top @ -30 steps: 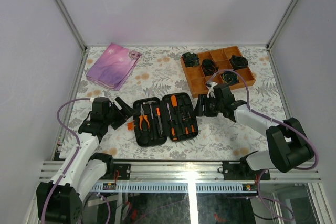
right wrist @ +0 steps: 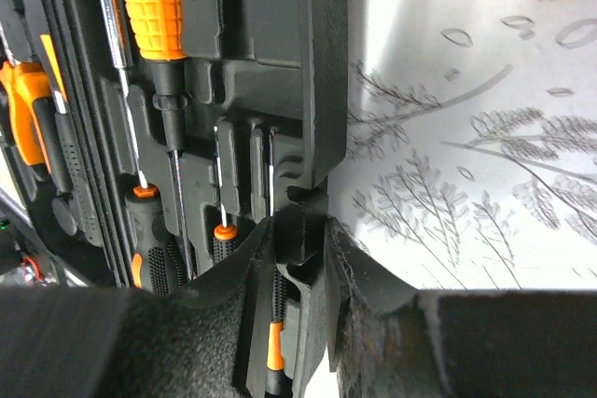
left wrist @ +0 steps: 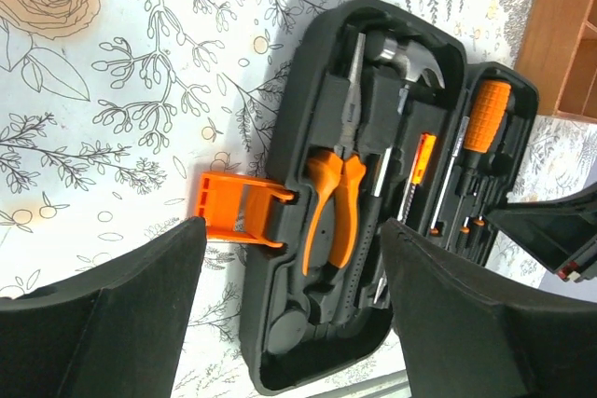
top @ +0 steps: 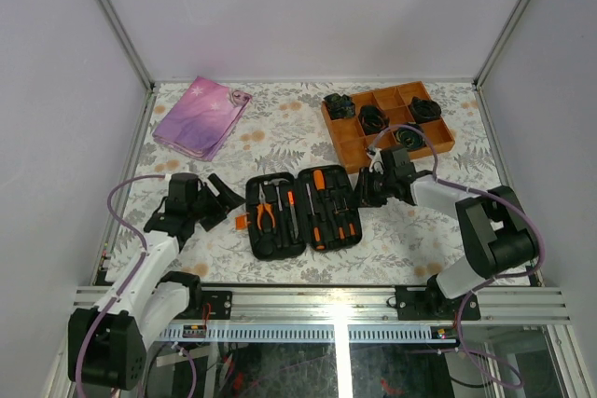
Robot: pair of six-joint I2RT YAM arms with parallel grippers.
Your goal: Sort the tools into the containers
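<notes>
A black tool case lies open flat on the table, its two halves side by side. Its left half holds orange-handled pliers, a hammer and a utility knife; an orange-handled screwdriver and several small screwdrivers fill the right half. My right gripper is shut on the case's right edge, at the latch notch. To the left of the case, my left gripper stands open, nothing between its fingers. The orange latch sticks out from the case's left side.
An orange-brown divided box stands at the back right, with dark bundles in several compartments and others empty. A folded purple cloth lies at the back left. Patterned table is clear between them.
The right gripper has shut on the case's edge and moved slightly right. The case has slid right with it, away from the left gripper, which has hardly moved.
</notes>
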